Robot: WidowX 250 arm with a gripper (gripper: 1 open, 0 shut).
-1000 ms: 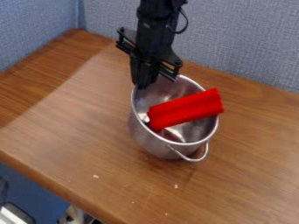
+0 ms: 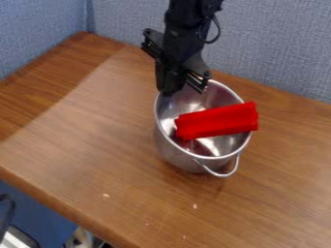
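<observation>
A steel pot [image 2: 181, 145] with a wire handle is tipped toward the front right, and a red block [image 2: 218, 120] lies tilted inside it. My black gripper [image 2: 171, 81] comes down from the top at the pot's back left rim, its fingertips at or just over that rim. I cannot tell whether anything is between the fingers or how far apart they are.
The wooden table [image 2: 77, 126] is clear to the left, in front and to the right of the pot. Grey padded walls stand behind it. The table's edge runs along the lower left, with a blue area below.
The pot and the red block have shifted a little to the right, along with my gripper, which has moved right.
</observation>
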